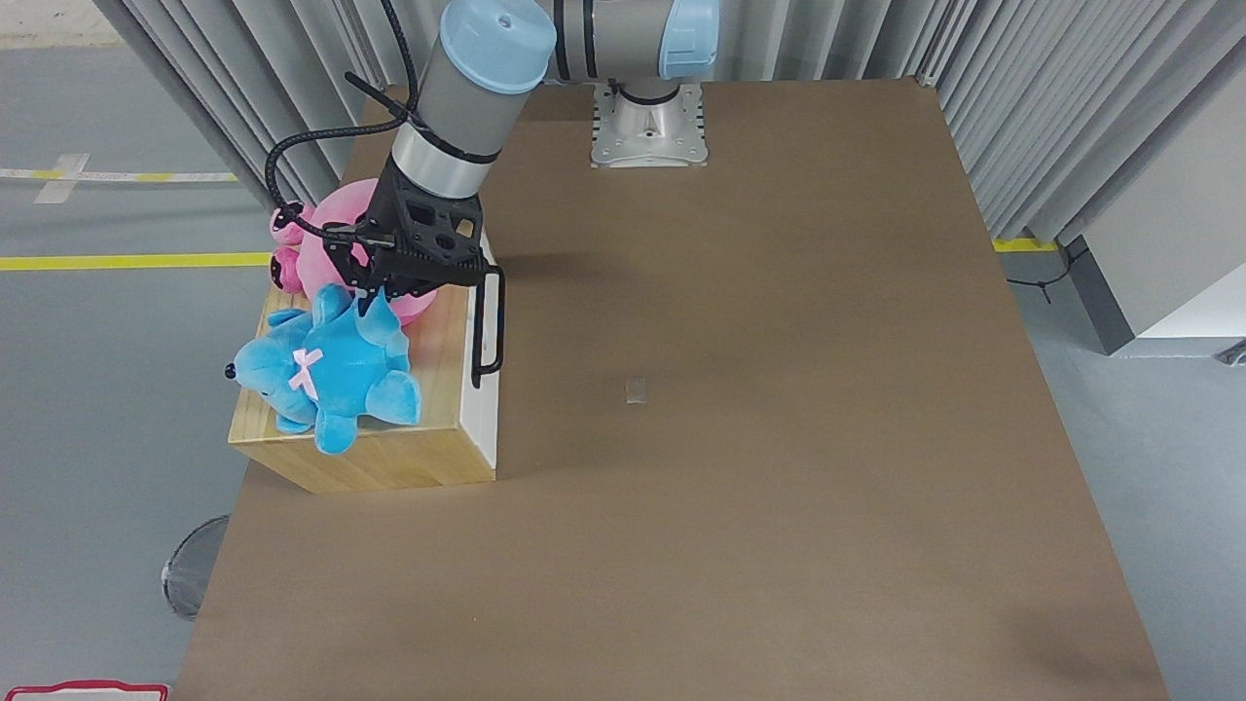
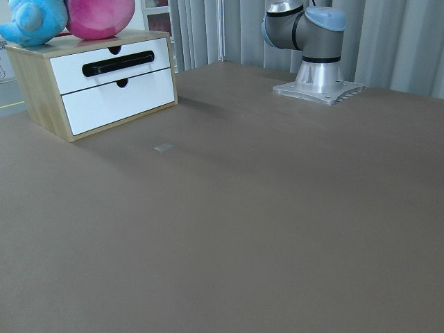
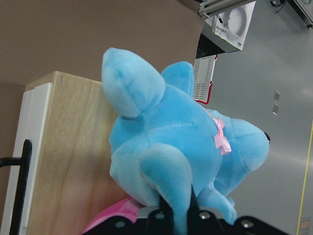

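Observation:
A blue plush toy with a pink bow point(image 1: 339, 368) is over the top of the wooden drawer box point(image 1: 397, 456), beside a pink plush toy point(image 1: 339, 210). My black gripper point(image 1: 368, 298) is shut on a limb of the blue toy at its back edge. In the left view both toys point(image 2: 38, 21) appear at the box's top, the gripper out of frame. In the wrist view the blue toy point(image 3: 166, 132) fills the middle, its limb between the dark fingers at the bottom.
The box has two white drawers point(image 2: 118, 100), the upper with a black handle, facing the table's middle. The brown table point(image 1: 794, 409) is clear to the right and front. The robot base point(image 1: 648, 140) stands at the back.

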